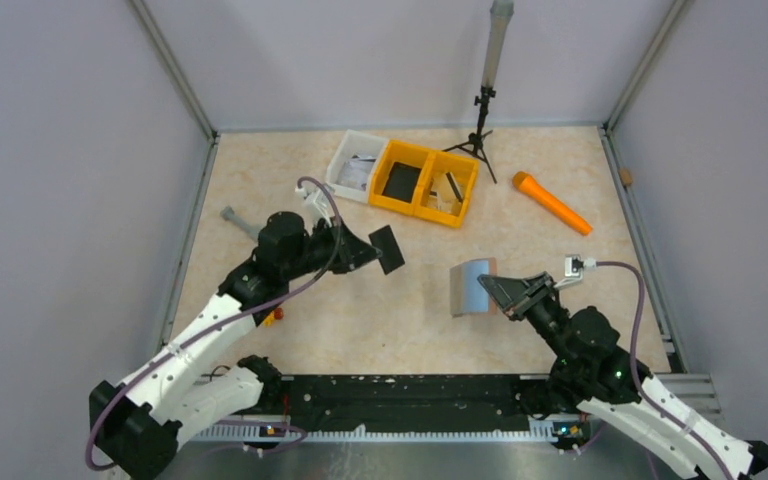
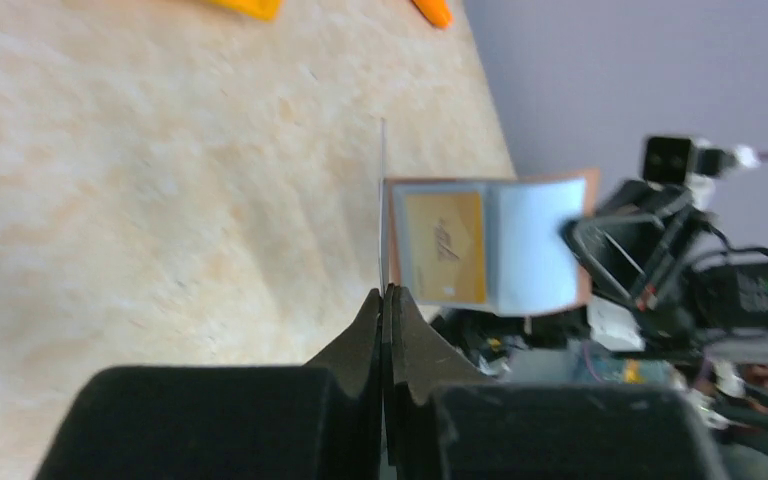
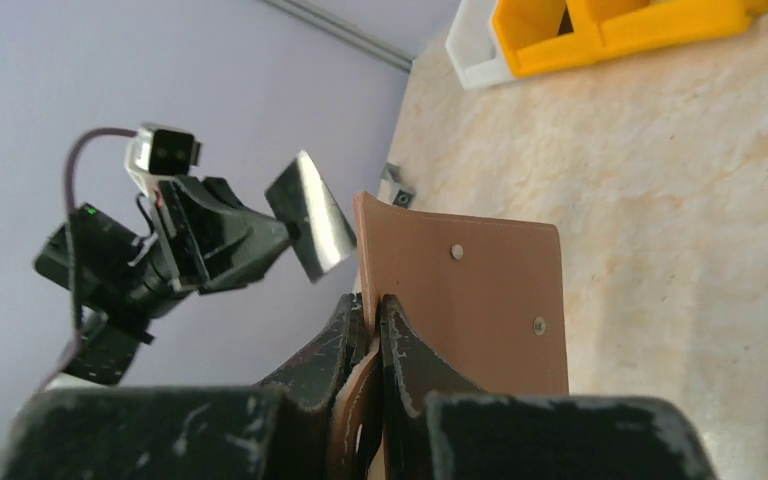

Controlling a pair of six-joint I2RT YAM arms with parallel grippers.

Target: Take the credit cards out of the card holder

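Note:
A dark card (image 1: 387,249) is pinched in my left gripper (image 1: 373,252), clear of the holder and above the table. From the left wrist the same card (image 2: 383,200) shows edge-on, rising from the shut fingertips. My right gripper (image 1: 487,283) is shut on the edge of the brown card holder (image 3: 470,290). Spread open, the holder (image 1: 472,287) shows a light-blue sleeve in the top view. A yellowish card (image 2: 445,245) sits in its clear pocket in the left wrist view. Whether more cards lie behind it is hidden.
A yellow two-part bin (image 1: 426,210) and a white bin (image 1: 337,190) stand at the back, with dark and pale items inside. An orange microphone (image 1: 552,203) lies back right, a grey part (image 1: 235,220) at left. The middle table is free.

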